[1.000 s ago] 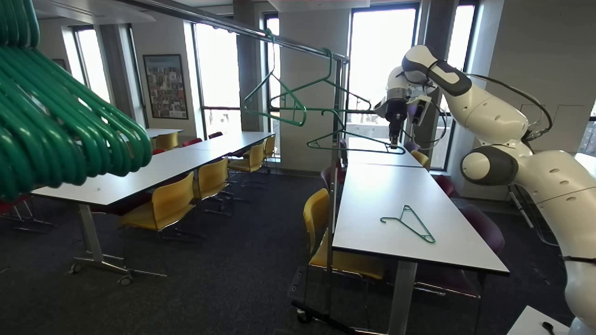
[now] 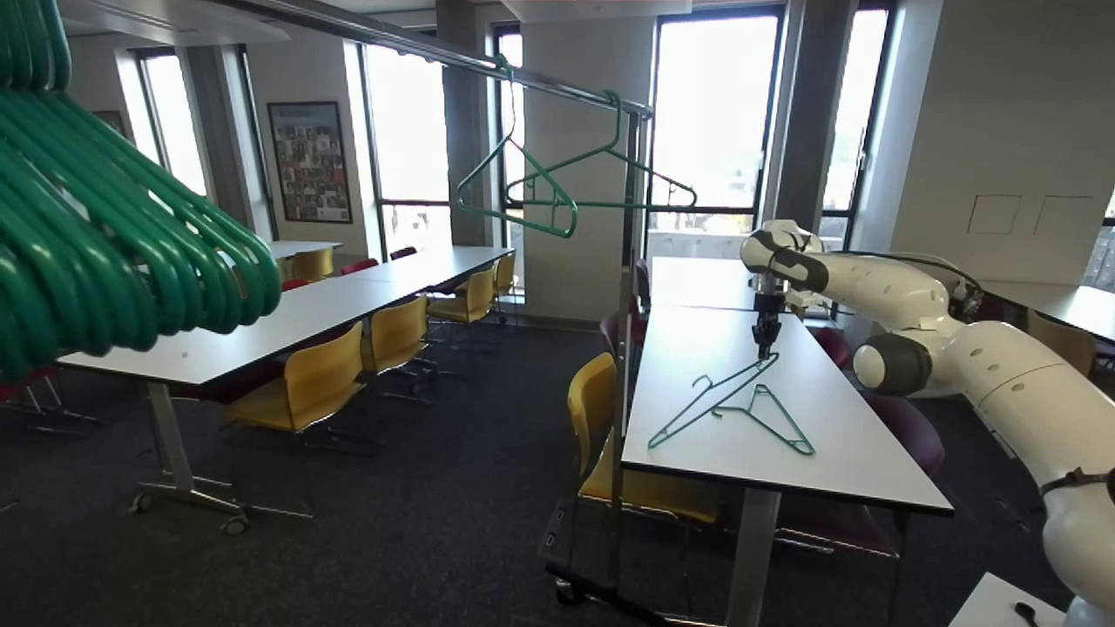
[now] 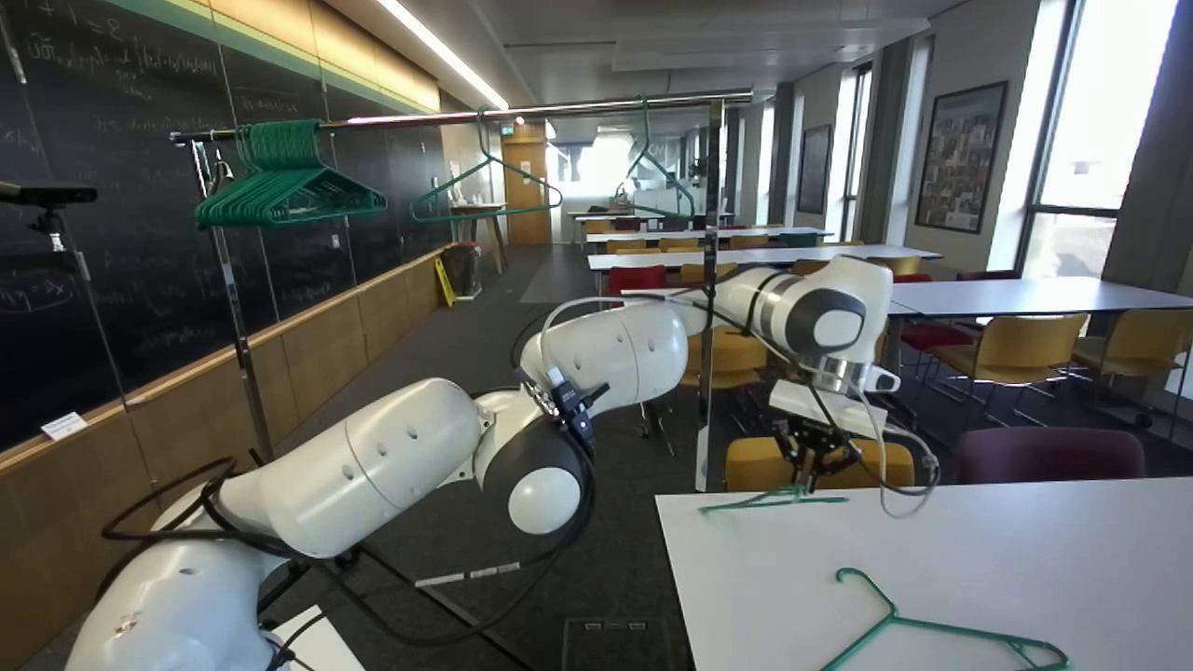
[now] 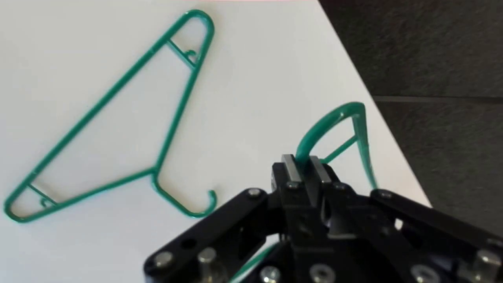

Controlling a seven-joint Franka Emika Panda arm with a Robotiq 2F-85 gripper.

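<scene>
My gripper is shut on the end corner of a green hanger [image 4: 330,122], low over the white table [image 2: 694,329]. In exterior view 1 this held hanger [image 2: 698,402] slants from my fingertips towards the table's near left edge. Whether it touches the tabletop is hard to tell. Lying flat beside it is a second green hanger [image 4: 109,95], its hook pointing towards my gripper in the wrist view. Exterior view 2 shows my gripper [image 3: 807,483] near the table's far edge, and the flat hanger [image 3: 973,630] closer to that camera.
A metal rail [image 3: 604,108] carries a dense bunch of green hangers [image 3: 285,184] at one end, and two spaced-out hangers towards the other. Its upright post [image 2: 630,261] stands beside the table. Chairs surround the table; its far half is clear.
My gripper has come down from well above the table to close over it, bringing the held hanger along. That hanger has swung from level to slanting. The flat hanger has not moved.
</scene>
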